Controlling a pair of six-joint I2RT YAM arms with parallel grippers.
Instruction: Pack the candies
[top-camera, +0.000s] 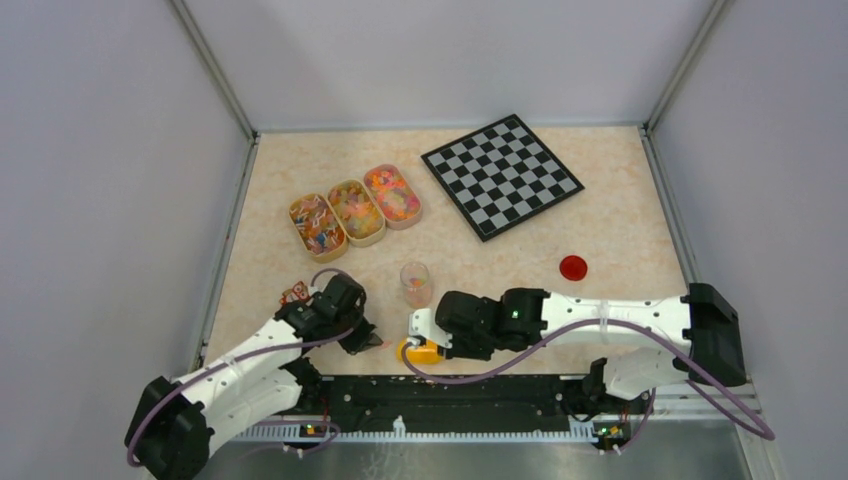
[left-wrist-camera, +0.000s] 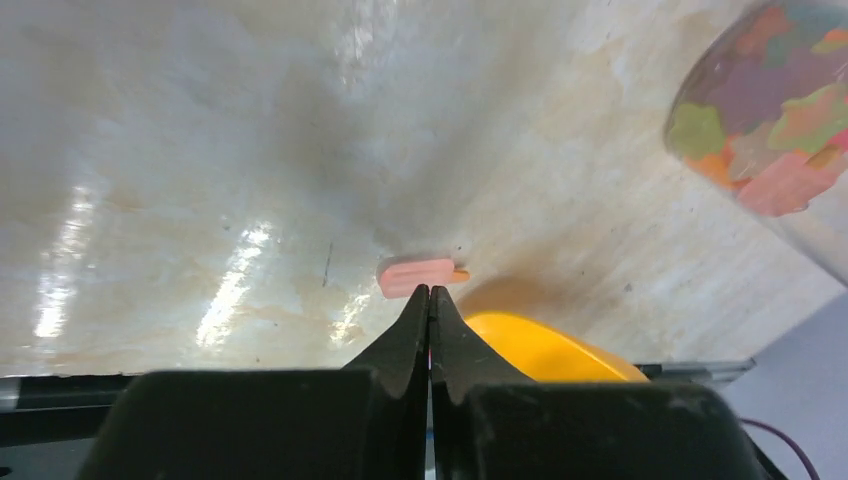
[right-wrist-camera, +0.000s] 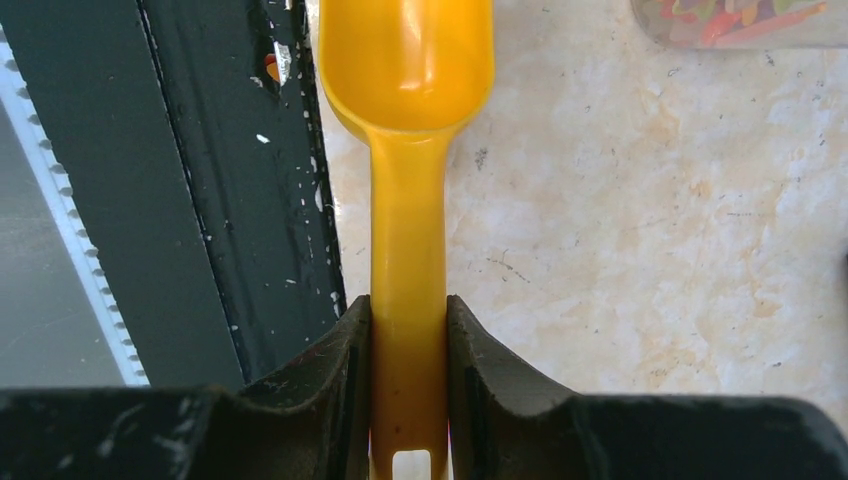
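A single pink popsicle-shaped candy (left-wrist-camera: 416, 277) lies on the table, just beyond the tips of my left gripper in the left wrist view. That gripper is shut, and nothing shows between its fingers. My right gripper is shut on the handle of a yellow scoop (right-wrist-camera: 408, 210), whose bowl looks empty in the right wrist view. The scoop's rim (left-wrist-camera: 545, 345) shows close to the candy. A clear jar (top-camera: 416, 285) with colourful candies at its bottom stands between the arms and the bins. Three oval bins (top-camera: 357, 212) of candies sit at the back left.
A red lid (top-camera: 573, 267) lies on the right of the table. Behind it is a checkered board (top-camera: 502, 177). A red-and-white item (top-camera: 294, 293) sits left of the left arm. The table's front edge runs close beneath both grippers.
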